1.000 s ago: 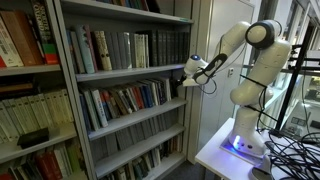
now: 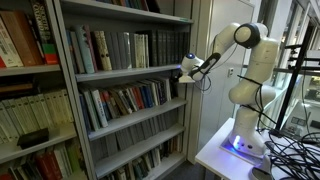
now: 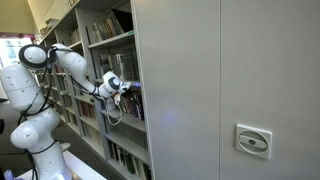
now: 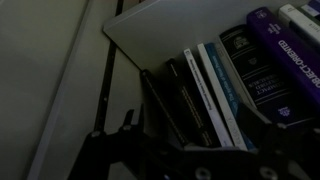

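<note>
My gripper (image 2: pixel 180 78) is at the right end of a bookcase shelf, close to the row of books. In the wrist view its dark fingers reach in from the bottom, spread apart with nothing visible between them. Beyond them stand two thin black books (image 4: pixel 187 98), a white-spined book (image 4: pixel 206 95), a blue one (image 4: pixel 222 88), a thick black one (image 4: pixel 262 75) and a purple one (image 4: pixel 290 58). The thin black books lean to one side. In exterior view 2 the hand (image 3: pixel 112 85) is at the shelf front, its fingertips hard to make out.
Full rows of books (image 2: pixel 130 48) stand on the shelf above, and more books fill the lower shelves. A tall pale panel (image 3: pixel 185 90) closes off the bookcase's end. The white table (image 2: pixel 225 155) beside the arm base is mostly clear.
Compared with about a second ago the arm has shifted slightly, the hand now a little higher near the shelf. The books look unmoved.
</note>
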